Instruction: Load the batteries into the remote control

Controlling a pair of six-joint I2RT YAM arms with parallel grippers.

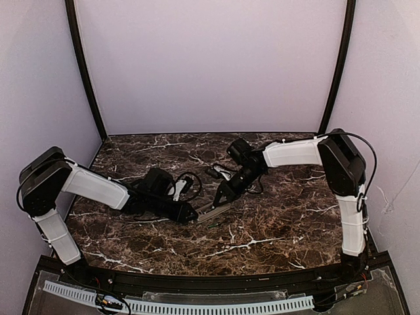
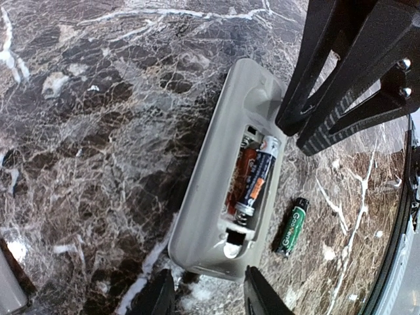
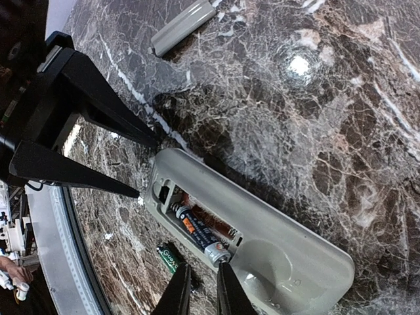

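The grey remote [image 2: 207, 177] lies open on the marble. In its compartment are a dark blue battery [image 2: 259, 174] and an orange-brown one [image 2: 240, 174] behind it. A green battery [image 2: 291, 226] lies loose beside it. My left gripper is at the remote's near end, fingers part open, nothing visible between them. My right gripper is over the remote by the blue battery's flat end, its fingertips a little apart; whether it touches the battery I cannot tell.
A grey cover piece [image 3: 184, 26] lies apart on the table. The marble around the back and front [image 1: 164, 249] is clear.
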